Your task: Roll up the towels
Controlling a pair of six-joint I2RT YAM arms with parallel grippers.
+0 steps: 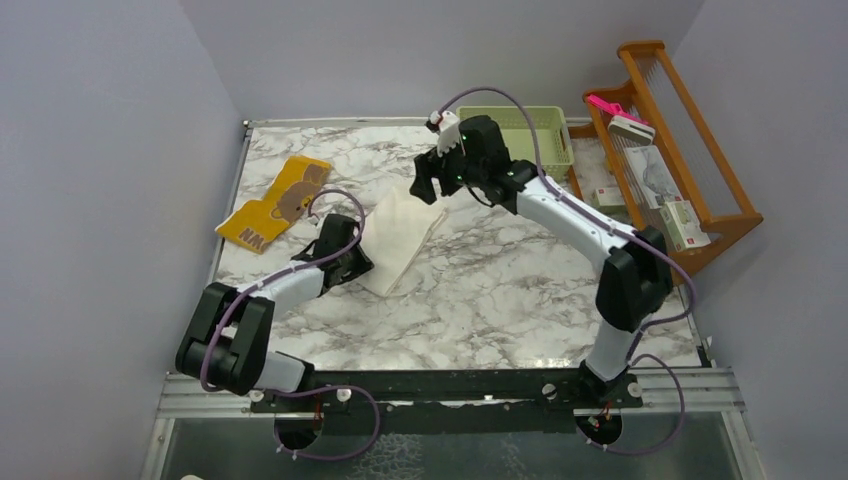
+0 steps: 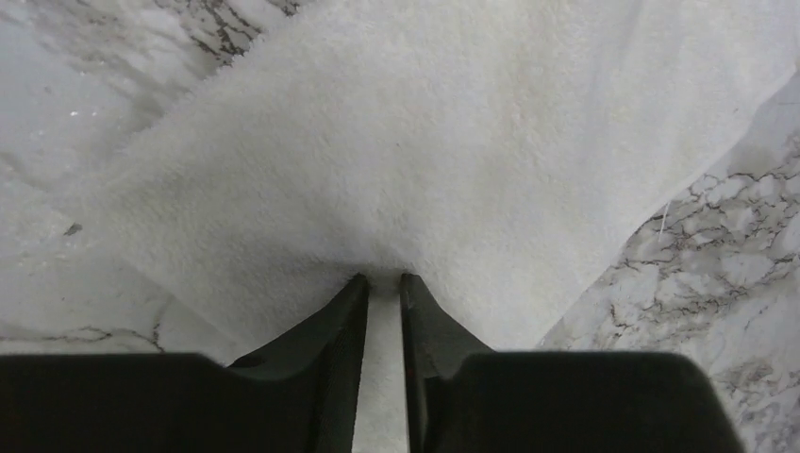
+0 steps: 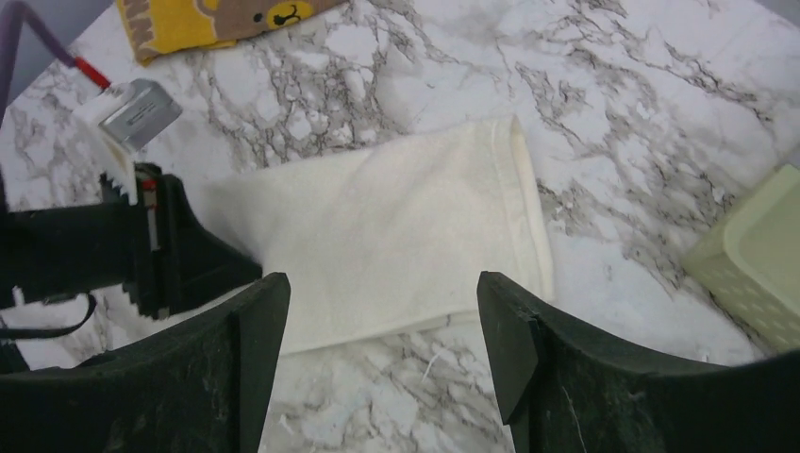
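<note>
A white towel point(image 1: 400, 240) lies folded flat on the marble table point(image 1: 480, 300), also seen in the right wrist view point(image 3: 387, 226). My left gripper is down on the towel's left end, shut on its fabric. My right gripper hangs above the towel's far part, open, with nothing between its fingers. A yellow towel with a bear print point(image 1: 265, 215) lies flat at the back left.
A green basket point(image 1: 515, 130) stands at the back right, beside a wooden rack point(image 1: 725, 225) holding boxes and small items. The front middle and right of the table are clear.
</note>
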